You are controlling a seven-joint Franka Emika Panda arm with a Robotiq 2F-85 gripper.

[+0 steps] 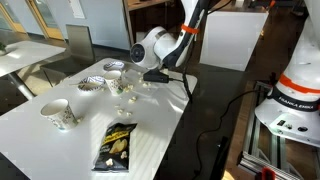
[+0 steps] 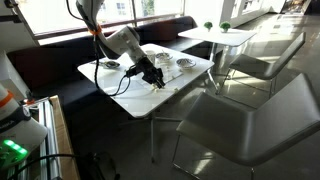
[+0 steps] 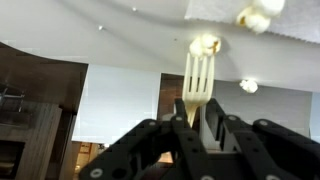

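A pale plastic fork point(image 3: 199, 82) stands out from my gripper, which is shut on its handle. In the wrist view the tines reach up to a popcorn piece point(image 3: 205, 45) on the white table; whether they touch it I cannot tell. Another piece of popcorn point(image 3: 249, 86) lies to the right of the fork. Seen in exterior view 1, the gripper point(image 1: 156, 77) hangs low over the table's far right part, where the fork itself is too small to make out.
Nearer the camera are a black snack bag point(image 1: 115, 148) and a patterned cup point(image 1: 60, 114). Another cup point(image 1: 115, 85) and a patterned bowl point(image 1: 90, 85) stand left of the gripper. Scattered bits lie mid-table. The table's right edge is close to the arm.
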